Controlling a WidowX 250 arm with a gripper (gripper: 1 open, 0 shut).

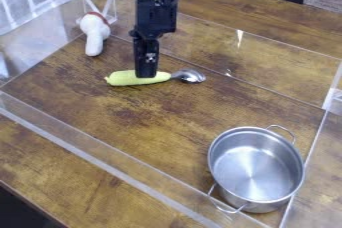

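Note:
My black gripper [148, 64] hangs over a pale yellow-green elongated object [131, 78] lying on the wooden table; whether the fingers are open or shut is unclear. A silver spoon [189, 76] lies at the right end of the yellow-green object.
A steel pot [254, 170] with handles stands at the lower right. A white object [95, 34] lies at the upper left. Clear barriers edge the work area. The middle and lower left of the table are bare.

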